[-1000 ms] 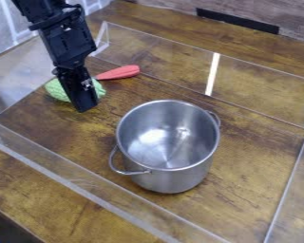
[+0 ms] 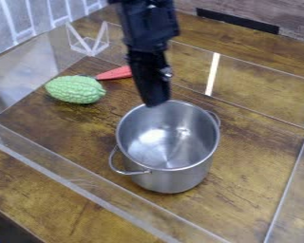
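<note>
My dark gripper point(image 2: 152, 87) hangs over the back rim of a steel pot point(image 2: 167, 163), which has two side handles and stands in the middle of the table. The fingertips are blurred, so I cannot see whether they are apart or closed. A pale green bitter gourd point(image 2: 75, 89) lies on the wood to the left of the pot. Behind it a red object point(image 2: 114, 73), long and narrow, is partly hidden by the gripper's arm.
The wooden table point(image 2: 251, 177) has clear plastic panels along its left, front and right sides. A white strip point(image 2: 213, 74) is at the back right. Bare wood lies to the right of the pot.
My gripper has moved right, from over the gourd to over the pot. The gourd is now uncovered; the pot has not moved.
</note>
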